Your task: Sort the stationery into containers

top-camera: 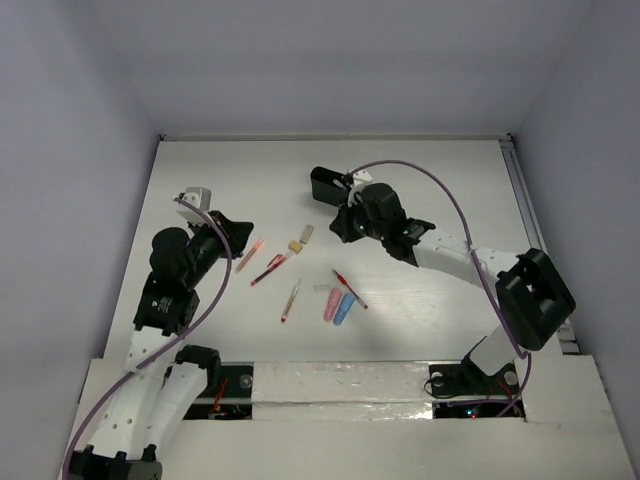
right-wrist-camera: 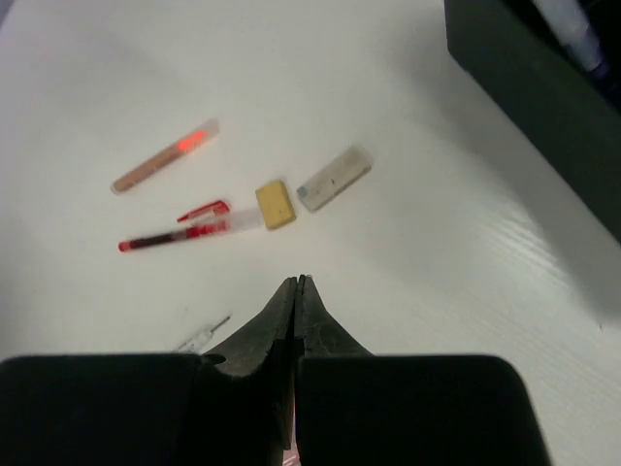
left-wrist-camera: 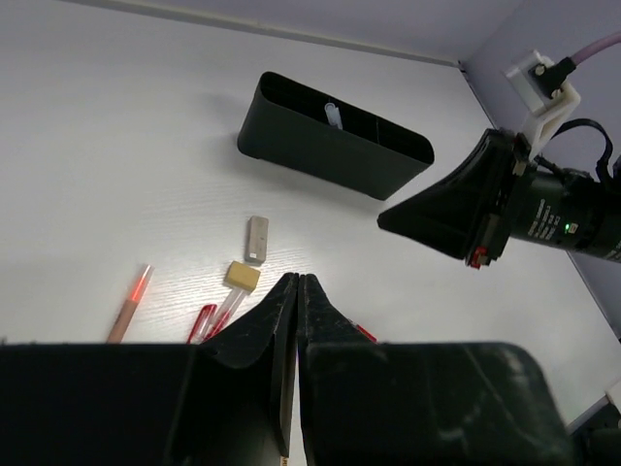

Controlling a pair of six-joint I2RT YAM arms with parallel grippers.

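Observation:
A black oblong container stands at the back centre with a pale item inside. My right gripper is shut, nothing visible between its fingers, in front of the container above the loose stationery. My left gripper is shut and empty, over the left side. On the table lie an orange pen, a red pen with a small red piece, a yellow eraser, a grey eraser, a thin pen, another red pen, and pink and blue items.
Grey walls enclose the back and sides. The white table has free room at the right front and back left. A small clear piece lies in the middle.

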